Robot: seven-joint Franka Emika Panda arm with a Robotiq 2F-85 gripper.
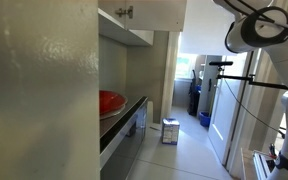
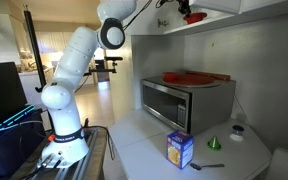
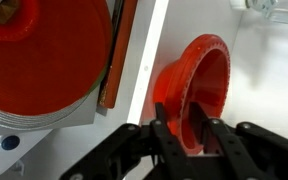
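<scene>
A red bowl (image 3: pixel 205 80) rests on the white cupboard shelf in the wrist view, its near rim by my fingertips. My gripper is at that rim, its dark fingers (image 3: pixel 162 140) partly apart; whether they touch the bowl is unclear. High up in exterior view 2, the same red bowl (image 2: pixel 194 17) sits at the open cupboard, with my gripper (image 2: pixel 176 23) just left of it. The gripper is outside exterior view 1.
Below the cupboard is a microwave (image 2: pixel 167 103) with a wide red lid or pan (image 2: pixel 174 78) on top. The counter bears a blue box (image 2: pixel 179 148), a green cone (image 2: pixel 214 144) and a dark spoon (image 2: pixel 206 166). A raised cupboard door (image 1: pixel 158 14) is near the arm. Clear glassware (image 3: pixel 282 10) stands beyond the bowl.
</scene>
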